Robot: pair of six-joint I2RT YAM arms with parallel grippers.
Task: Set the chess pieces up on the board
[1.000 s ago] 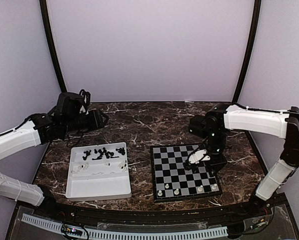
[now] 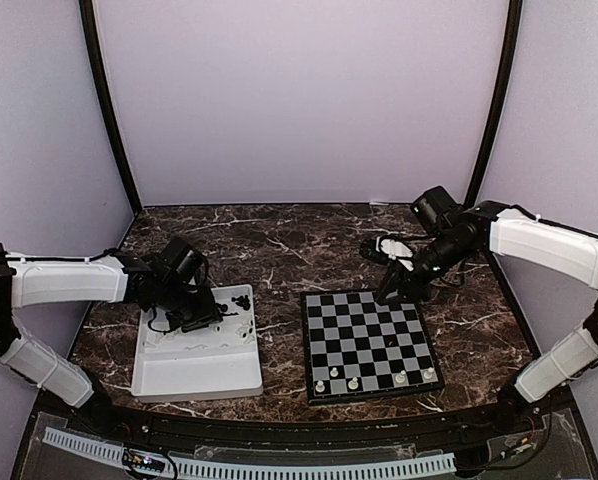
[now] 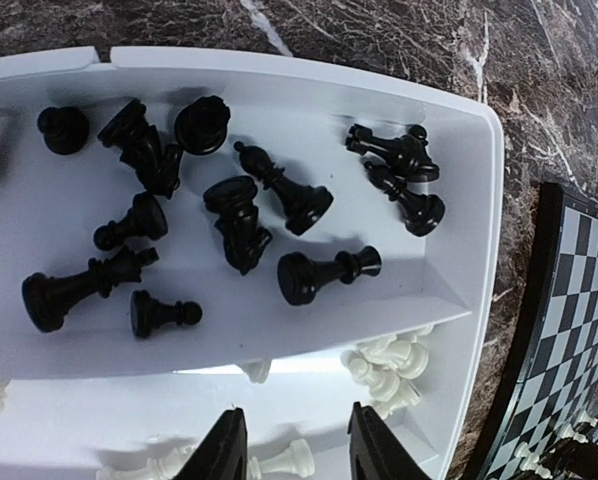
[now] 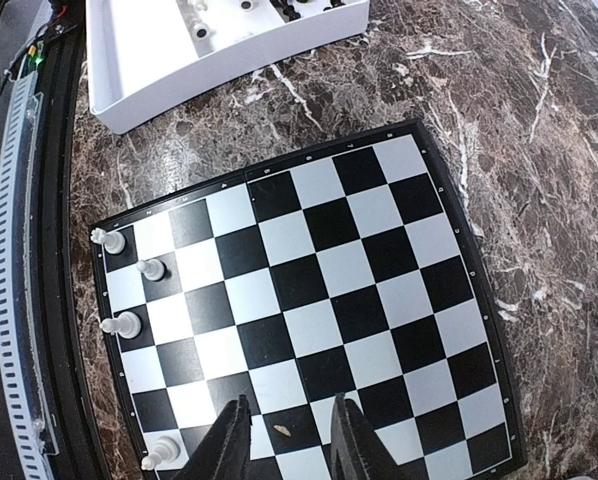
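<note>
My left gripper (image 2: pixel 194 320) hangs over the white tray (image 2: pixel 194 375); in the left wrist view its parted fingers (image 3: pixel 229 445) are empty, over the compartment of white pieces (image 3: pixel 384 360), below the black pieces (image 3: pixel 299 205). My right gripper (image 2: pixel 399 290) is above the upper part of the chessboard (image 2: pixel 369 330), its fingers (image 4: pixel 234 445) apart and empty in the right wrist view. Several white pieces stand along the board's near edge, among them a pawn (image 4: pixel 151 269) and a rook (image 4: pixel 109 239).
The board lies right of the tray with bare marble (image 2: pixel 279 250) between and behind them. Walls bound the table on both sides, and a rail runs along its front.
My left gripper has come down from above the back left into the tray's area. My right gripper has moved back and up from the board's near right part.
</note>
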